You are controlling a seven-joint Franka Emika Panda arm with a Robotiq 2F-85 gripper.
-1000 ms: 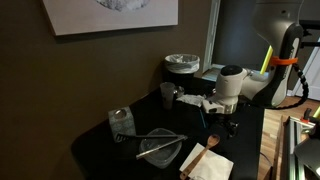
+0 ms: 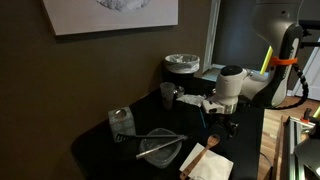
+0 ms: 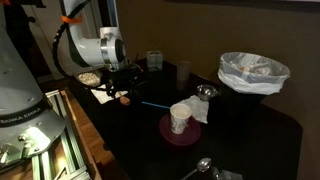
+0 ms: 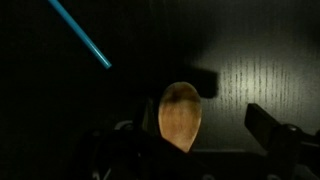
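Observation:
A wooden spoon point(image 2: 200, 157) lies on the dark table in exterior view 1, its handle over a white sheet point(image 2: 211, 165). The bowl of the wooden spoon point(image 4: 180, 115) shows between my fingers in the wrist view, nearer the left one; its handle is hidden below. My gripper is open, with the right finger point(image 4: 262, 125) well clear of the wood. In exterior view 2 the gripper point(image 3: 131, 78) hovers near the spoon's bowl point(image 3: 125, 99). A thin blue stick point(image 4: 80, 33) lies at the upper left of the wrist view.
A white cup point(image 3: 180, 119) stands on a dark red plate point(image 3: 190, 140). Beyond is a lined bin point(image 3: 253, 72). A clear container point(image 2: 160, 154) with utensils, a patterned box point(image 2: 122, 121) and a tall cup point(image 2: 167, 91) also occupy the table. Its front right in exterior view 2 has a metal spoon and a clear item.
The arm and gripper have shifted very slightly near the spoon. The objects on the table stay where they were.

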